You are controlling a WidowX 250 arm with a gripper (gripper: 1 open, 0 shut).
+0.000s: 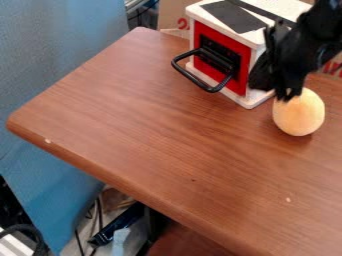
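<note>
My black gripper [282,82] hangs at the upper right, beside a white box-like toy appliance [254,34] with a red front [210,70] and a black loop handle [190,76]. A pale, rounded egg-like ball [299,117] rests on the wooden table just below the gripper's tip. The fingertips are dark and partly overlap each other, so whether they are open or shut is unclear.
The wooden table [134,130] is bare across its middle and left. Cardboard boxes [174,12] stand behind it. A blue fabric surface [54,60] lies off the left edge, with cables and clutter below.
</note>
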